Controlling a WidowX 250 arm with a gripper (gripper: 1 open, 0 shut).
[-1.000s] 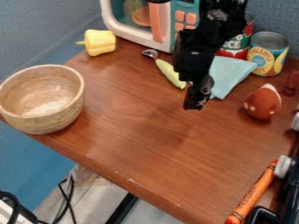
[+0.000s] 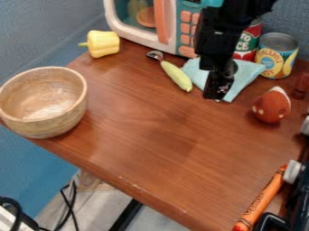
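My black gripper [image 2: 218,81] hangs at the back centre over a folded light-blue cloth [image 2: 248,74], in front of the cans. Its fingertips are at or just over the cloth; whether they are open or shut on anything is too dark to tell. A pale yellow banana-like item [image 2: 178,76] lies just left of it, beside a spoon [image 2: 157,56]. A wooden bowl [image 2: 42,99] sits at the left.
A toy microwave [image 2: 145,23], a yellow pepper [image 2: 101,43], two cans [image 2: 277,56], a red-brown egg-shaped object [image 2: 272,106] and an orange crayon-like item [image 2: 263,200] surround the edges. The table's middle [image 2: 145,153] is clear.
My gripper has moved right and slightly up in the picture, uncovering more of the yellow banana-like item and covering part of the cloth.
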